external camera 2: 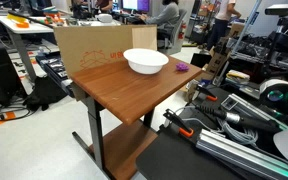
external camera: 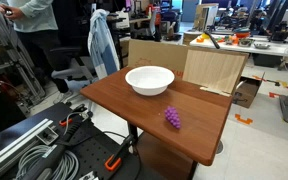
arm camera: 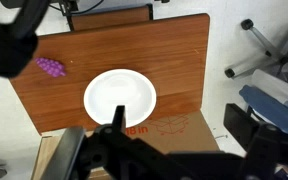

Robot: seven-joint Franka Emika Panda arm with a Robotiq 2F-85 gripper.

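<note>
A white bowl (external camera: 150, 80) stands upright on the brown wooden table (external camera: 197, 117). The same bowl (external camera 2: 145, 61) shows in exterior view 2, and its inside looks empty from above in the wrist view (arm camera: 119, 97). A small purple bunch, like toy grapes (external camera: 172, 117), lies apart from the bowl, close to a table edge; the purple bunch (arm camera: 51, 66) is at the upper left in the wrist view. My gripper hangs above the table, its dark fingers spread with nothing visible between them. Neither exterior view shows the gripper clearly.
Cardboard panels (external camera: 212, 69) stand along one side of the table, near the bowl. A blue cloth (external camera: 103, 43) hangs beyond it. Cables and a black rail (external camera 2: 229, 145) lie beside the table. Bare tabletop (external camera 2: 119, 90) extends around the bowl.
</note>
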